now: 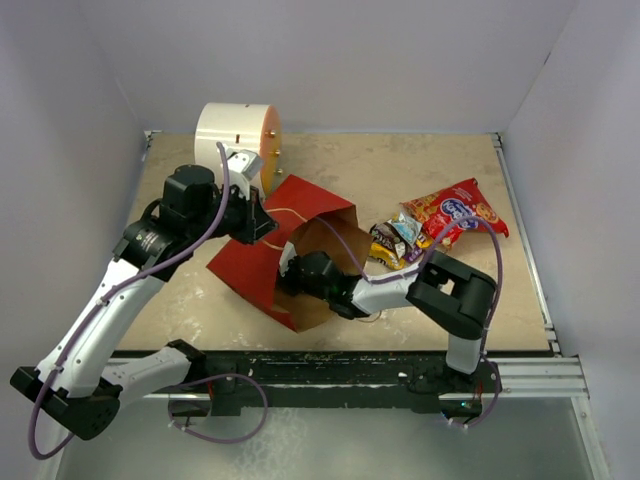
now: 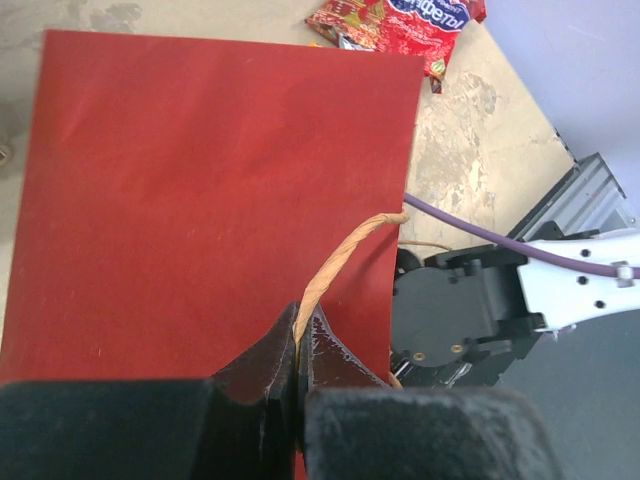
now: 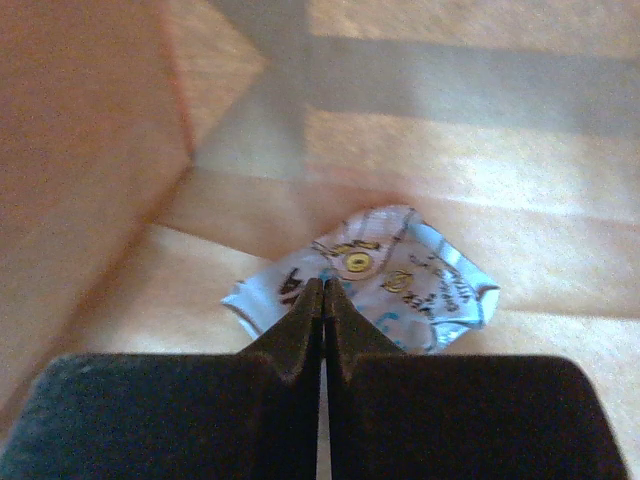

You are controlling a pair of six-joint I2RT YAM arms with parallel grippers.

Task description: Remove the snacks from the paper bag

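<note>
The red paper bag [image 1: 235, 265] lies on its side, brown interior toward the right. My left gripper is shut at its top, a twisted handle [image 2: 340, 255] running at its fingertips; whether it is held is unclear. My right gripper reaches inside the bag, shut, over a small pale crumpled packet [image 3: 395, 285] with printed yellow and blue marks; nothing clearly shows between its fingers. A red snack bag [image 1: 462, 208] and several smaller packets [image 1: 390, 245] lie outside, right of the paper bag.
A white cylindrical object [image 1: 228, 125] stands at the back left. The board [image 1: 360, 165] is bare along the back centre and front left. Grey walls bound the back and sides.
</note>
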